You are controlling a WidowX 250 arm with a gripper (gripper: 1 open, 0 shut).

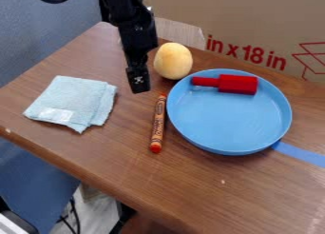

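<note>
A black arm reaches down from the top left, and its gripper (137, 74) hangs over the table between a folded light-blue cloth (68, 102) and a yellow rounded object (173, 60), which looks partly behind it. Whether the fingers are open or shut is hard to tell. An orange crayon-like stick (159, 124) with a red end lies below the gripper, left of a blue plate (229, 124). A red object with a narrower handle (235, 84) lies on the plate's upper part.
A cardboard box (254, 24) stands along the back. The wooden table (127, 185) is clear at the front. Blue tape (302, 154) runs to the right of the plate. The table's left edge drops to blue fabric and cables.
</note>
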